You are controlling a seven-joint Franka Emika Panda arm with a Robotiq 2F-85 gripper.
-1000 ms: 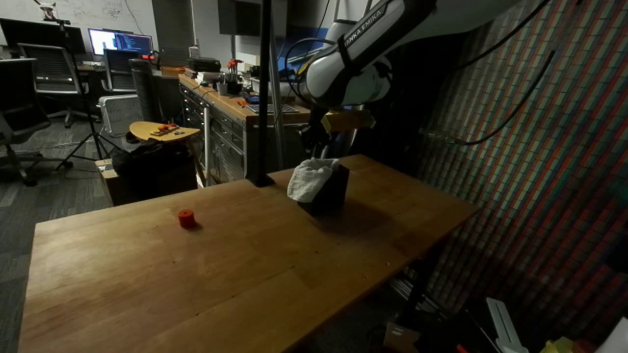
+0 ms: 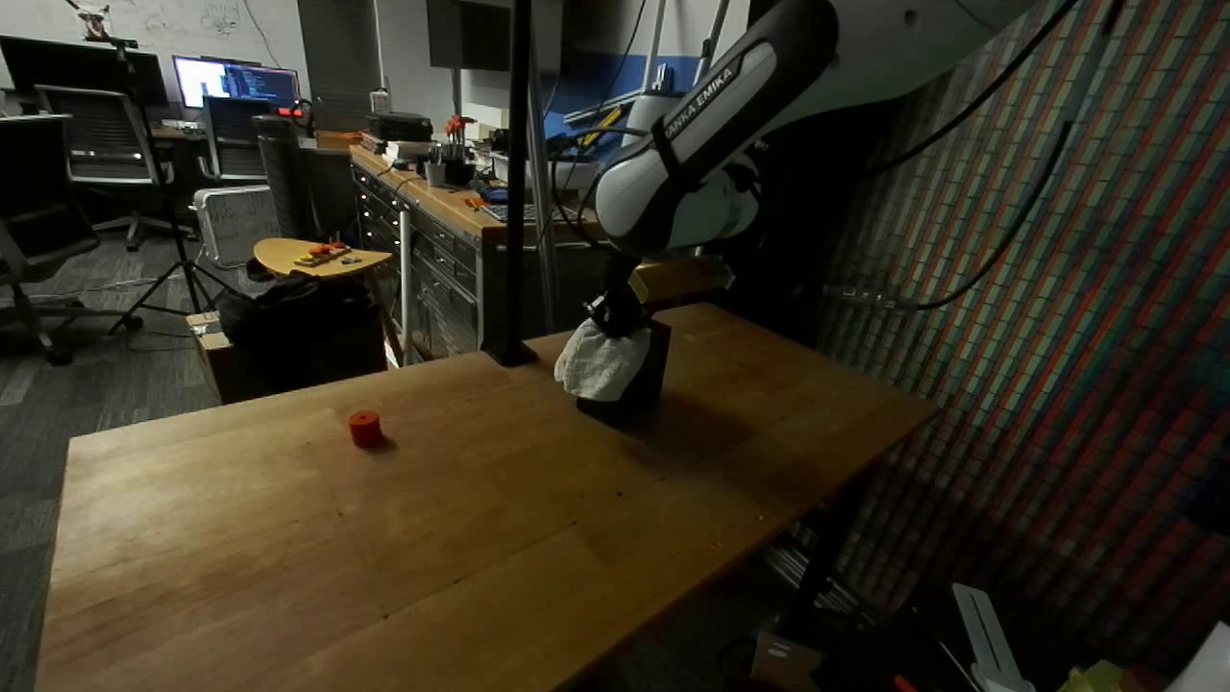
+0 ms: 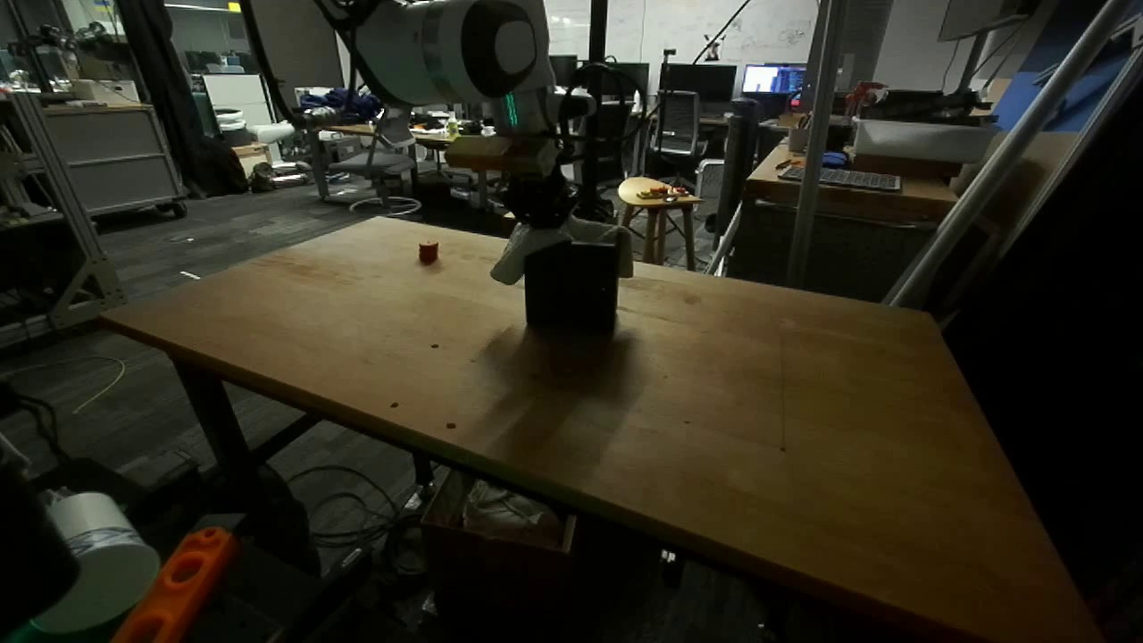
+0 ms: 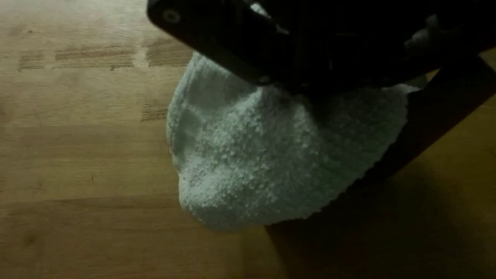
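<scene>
A white towel (image 2: 601,363) is draped over a black box (image 3: 572,289) that stands on the wooden table. My gripper (image 2: 619,317) is down at the top of the box, shut on the towel. In the wrist view the towel (image 4: 260,158) bunches up into folds just under the dark gripper; the fingertips themselves are lost in shadow. In exterior view 2 the cloth hangs out on both sides of the box, below the gripper (image 3: 541,220). Whether the box is also pinched cannot be made out.
A small red cylinder (image 2: 365,429) stands alone on the table (image 2: 461,519), well away from the box. Close behind the box, a black post (image 2: 515,196) rises at the table's rear edge. The table's front half is bare.
The gripper has come down from above the box onto the towel and closed on it. Box and towel have shifted slightly left in exterior view 1. The red cylinder is unmoved.
</scene>
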